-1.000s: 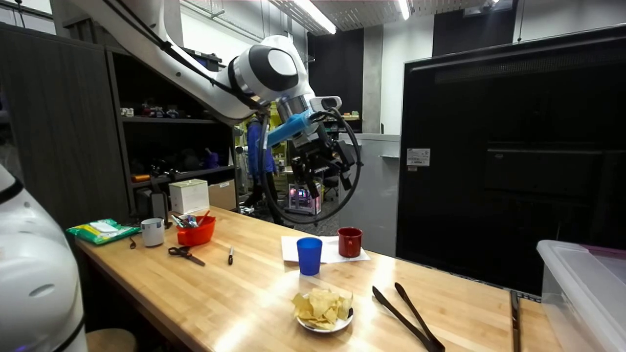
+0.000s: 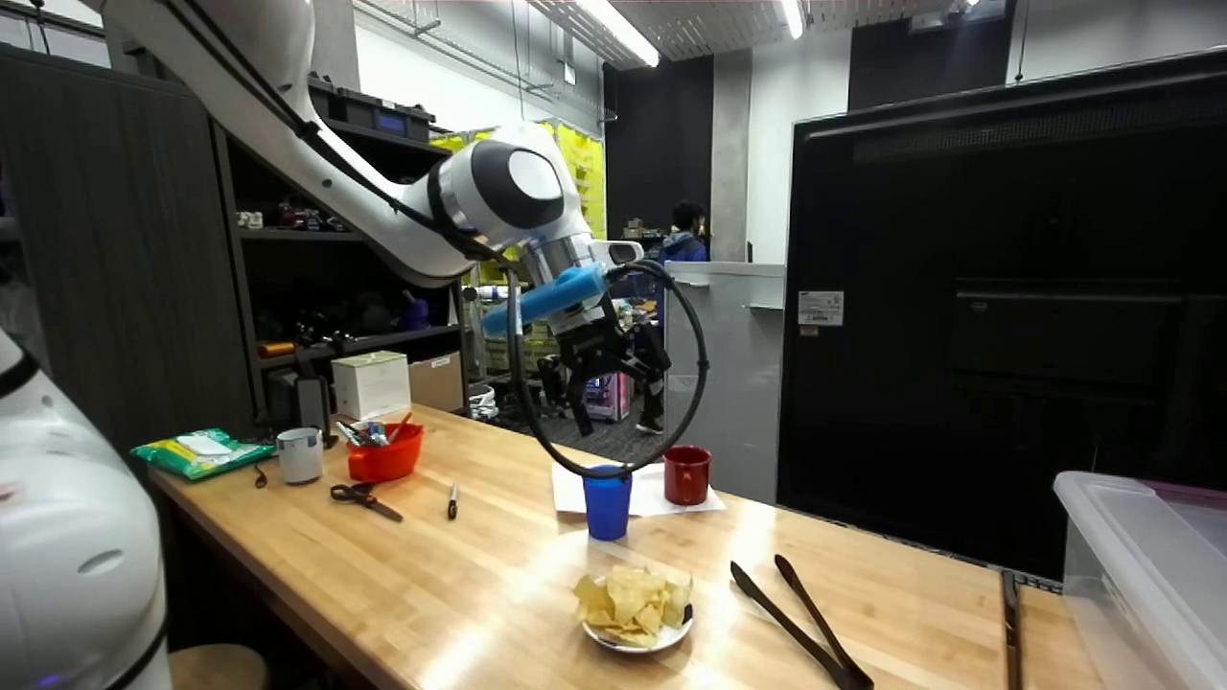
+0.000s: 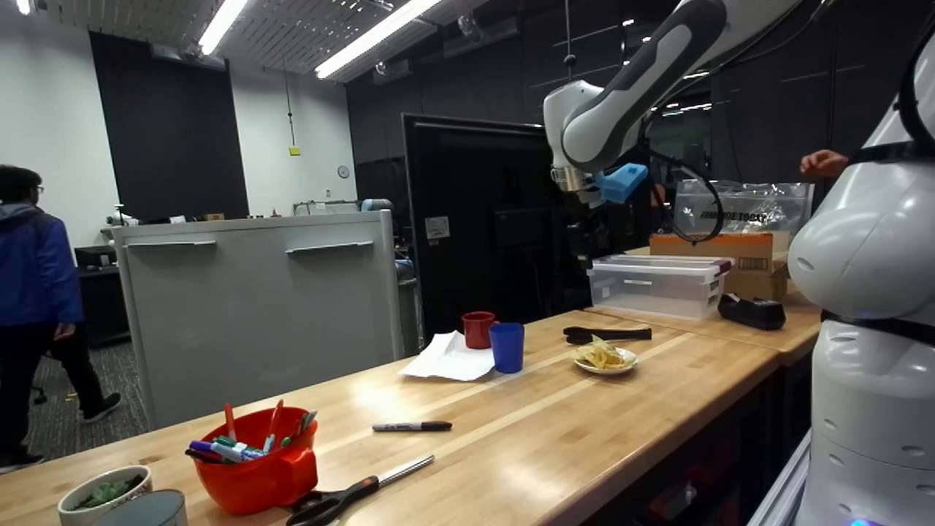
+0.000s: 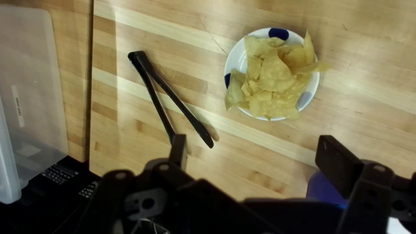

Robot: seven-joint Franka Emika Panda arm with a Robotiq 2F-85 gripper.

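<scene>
My gripper (image 2: 627,402) hangs open in the air above the table, and nothing lies between its fingers. Below it in the wrist view, a white plate with blue spots (image 4: 236,58) holds a heap of yellow chips (image 4: 275,76). Black tongs (image 4: 171,91) lie spread on the wood beside the plate. A blue cup (image 2: 607,506) stands upright near a red mug (image 2: 686,475), which rests on white paper (image 3: 447,358). In the wrist view the blue cup (image 4: 321,189) is mostly hidden behind one finger.
A red container of pens (image 3: 254,473), scissors (image 3: 350,500) and a marker (image 3: 412,426) occupy the table's other end. A clear plastic bin (image 2: 1139,575) stands past the tongs. Bare wood lies between the marker and the plate.
In exterior view 1 my arm and open gripper have moved left and down. The tabletop objects have stayed put. A person in the background has moved.
</scene>
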